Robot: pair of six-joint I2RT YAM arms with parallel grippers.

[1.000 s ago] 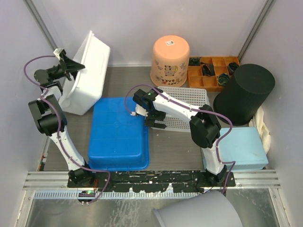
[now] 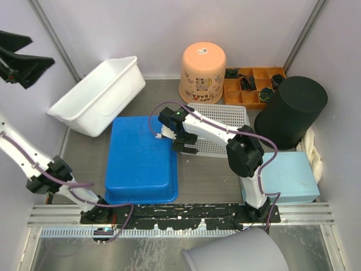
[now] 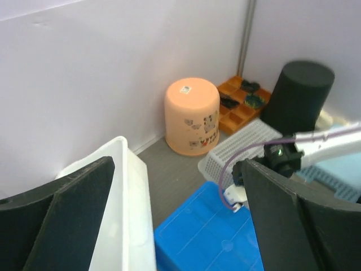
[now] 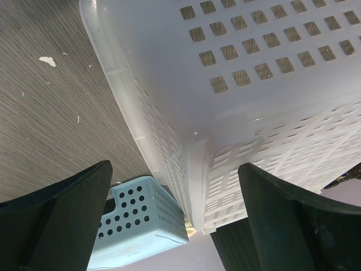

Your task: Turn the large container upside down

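The large white container [image 2: 101,93] sits at the back left of the top view, its opening facing up. My left gripper [image 2: 43,51] hangs beyond its left end, close to the picture's edge, with its fingers apart and empty. In the left wrist view the container's wall [image 3: 138,209] shows below and past the open fingers [image 3: 84,209], clear of them. My right gripper is open above a white perforated basket [image 4: 169,73], near the middle of the workspace.
An upturned blue bin [image 2: 141,164] lies right of the white container. Behind stand a peach bucket [image 2: 203,70] and an orange tray [image 2: 254,99]. At right are a black bin [image 2: 290,110] and a light blue box [image 2: 287,178]. Bare floor [image 2: 208,183] shows at the front middle.
The white container was tipped up with my left gripper at its rim; it is now down, opening upward. My left gripper has moved away to the upper left. The right arm has stayed still.
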